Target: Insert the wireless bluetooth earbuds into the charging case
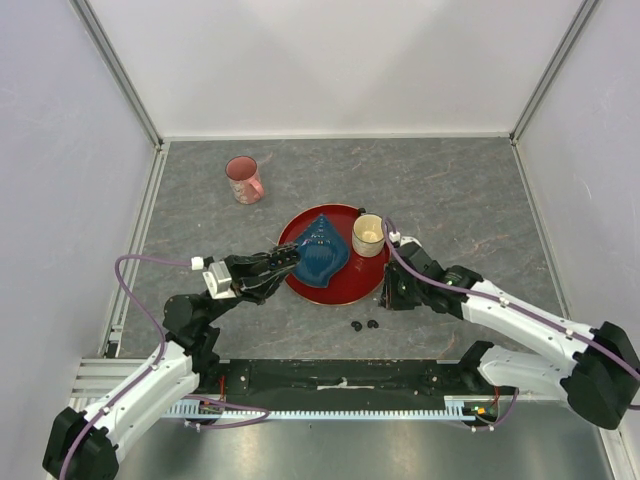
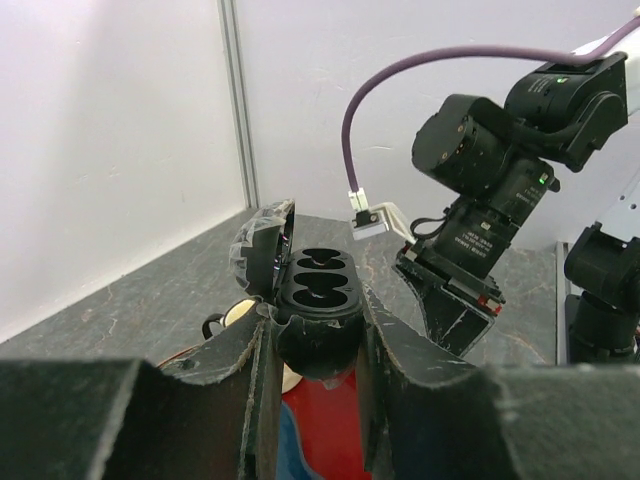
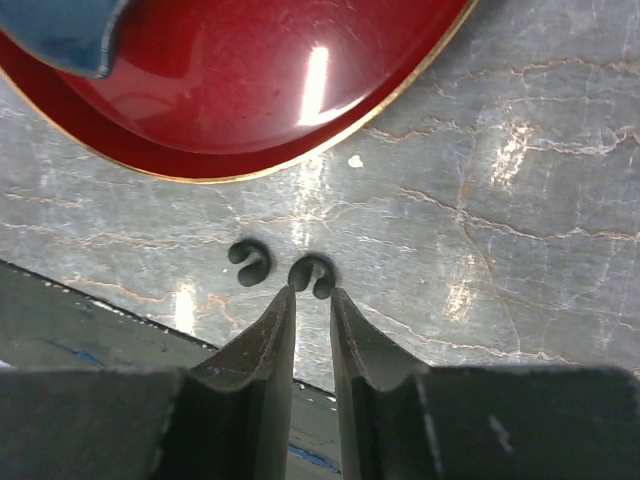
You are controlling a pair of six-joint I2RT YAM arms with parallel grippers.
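My left gripper is shut on the black charging case (image 2: 320, 295), held above the table with its lid (image 2: 268, 245) raised. Its round sockets look empty in the left wrist view. Two black earbuds lie side by side on the grey table, one earbud (image 3: 251, 262) to the left and another earbud (image 3: 313, 275) to the right. Just above the right-hand earbud in the right wrist view are the fingertips of my right gripper, partly open with a narrow gap and nothing held. From the top, the earbuds (image 1: 365, 325) sit in front of the red plate.
A red plate (image 1: 345, 292) bears a blue leaf-shaped dish (image 1: 318, 255) and a cream mug (image 1: 368, 236). Toward the back left stands a pink mug (image 1: 243, 179). Open table lies right of the plate and behind it.
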